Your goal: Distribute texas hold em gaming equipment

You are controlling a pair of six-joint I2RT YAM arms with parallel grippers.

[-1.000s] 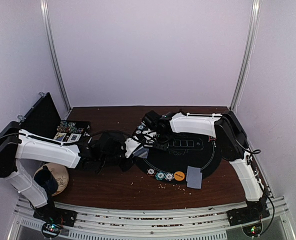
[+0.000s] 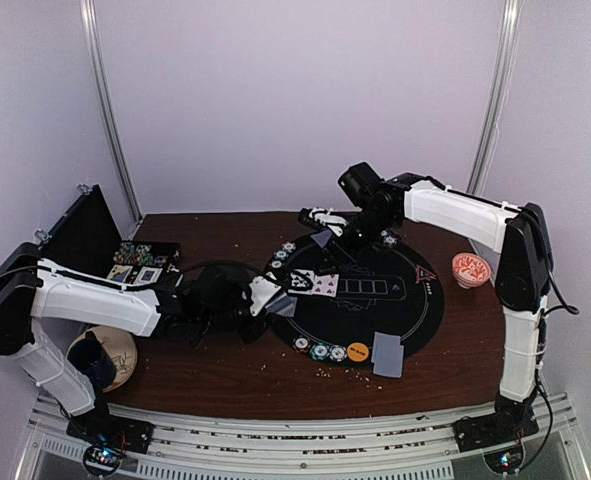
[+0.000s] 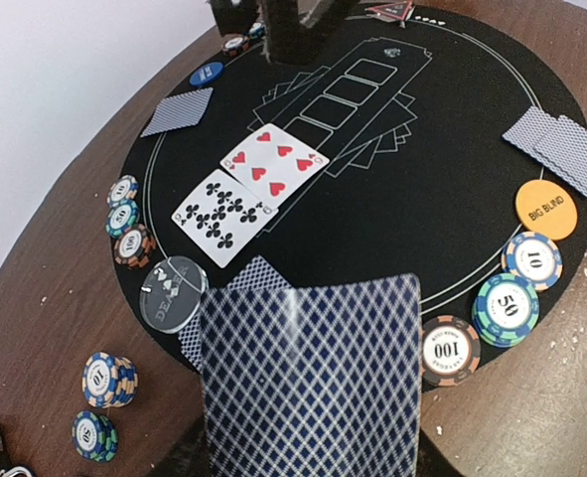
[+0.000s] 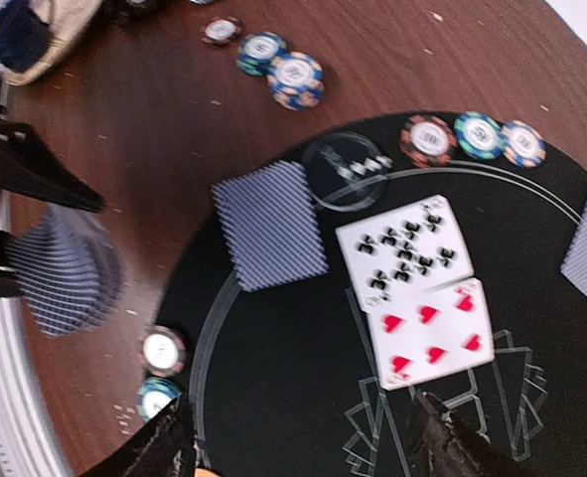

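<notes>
My left gripper (image 2: 273, 300) is shut on a deck of cards (image 3: 309, 378), held at the left edge of the black poker mat (image 2: 355, 320). My open right gripper (image 2: 325, 235) is raised over the mat's back, nothing between its fingers. The nine of clubs (image 3: 217, 224) and six of hearts (image 3: 273, 159) lie face up side by side, with face-down cards (image 4: 268, 224) and the dealer button (image 3: 172, 293) nearby. Chips (image 3: 506, 308), the big blind disc (image 3: 545, 207) and more face-down cards (image 2: 387, 355) sit at the front.
An open case (image 2: 80, 230) with gear is at the left, with a mug (image 2: 93, 362) on a round board before it. A bowl of red items (image 2: 470, 268) stands right of the mat. Spare chip stacks (image 3: 104, 380) lie left of the mat.
My right arm has risen and moved back and to the right, uncovering the face-up cards. The left arm is unmoved.
</notes>
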